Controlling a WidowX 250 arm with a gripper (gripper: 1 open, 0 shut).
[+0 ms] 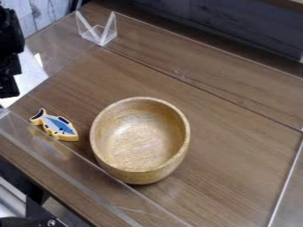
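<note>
A small toy fish (58, 126), yellow with blue, lies flat on the wooden tabletop at the left of the camera view. Just right of it stands an empty light wooden bowl (141, 165). My black gripper (7, 87) is at the left edge, above and left of the fish and mostly out of frame; whether it is open or shut does not show.
A clear plastic stand (98, 31) stands at the back left. The table (219, 80) is bare to the right and behind the bowl, with dark panels along the back.
</note>
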